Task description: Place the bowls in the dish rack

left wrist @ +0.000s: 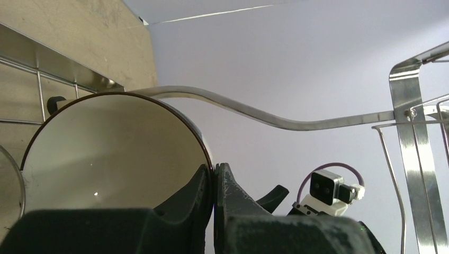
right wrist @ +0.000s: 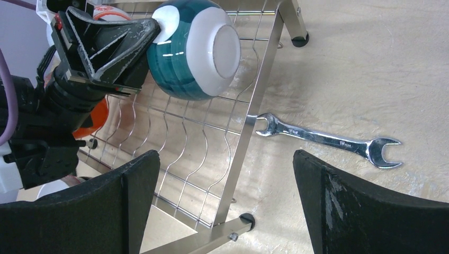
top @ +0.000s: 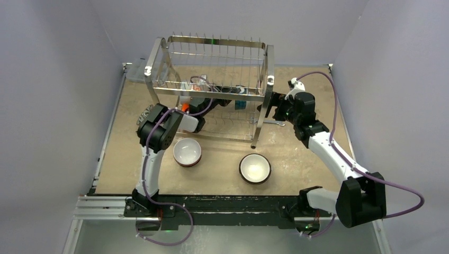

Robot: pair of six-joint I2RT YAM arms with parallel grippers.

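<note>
A teal-and-white bowl point(right wrist: 180, 58) is on its side at the right end of the dish rack's lower level point(right wrist: 235, 174). My left gripper is shut on its rim; the pale inside of the bowl point(left wrist: 116, 153) fills much of the left wrist view. From above, the rack's upper tier partly covers that bowl point(top: 241, 101). To the right of the rack, my right gripper stands open and empty. Two more bowls rest on the table in front: a white-lined bowl point(top: 187, 152) at left and a dark-rimmed bowl point(top: 254, 168) at right.
An orange bowl point(right wrist: 95, 117) and a white bowl with orange markings point(right wrist: 111, 12) sit farther left in the rack. A wrench point(right wrist: 331, 141) lies on the table beside the rack's right side. The table's front right is otherwise clear.
</note>
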